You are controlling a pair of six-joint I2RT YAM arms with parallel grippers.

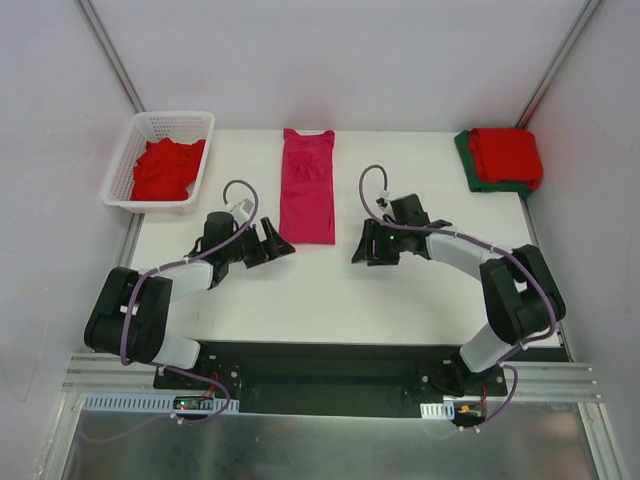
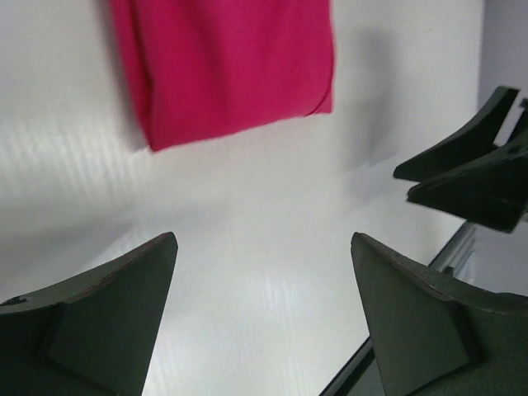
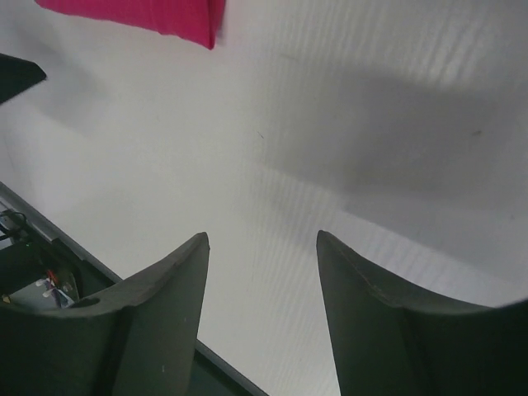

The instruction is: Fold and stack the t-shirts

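A magenta t-shirt lies flattened in a long narrow strip near the back centre of the white table; its near end shows in both wrist views. My left gripper is open just below and left of that near end, nothing between its fingers. My right gripper is open to the right of the shirt's near end, over bare table. At the back right a red folded shirt rests on a green folded one.
A white basket holding red cloth stands at the back left. The table's front and centre right are bare, with a dark edge along the front.
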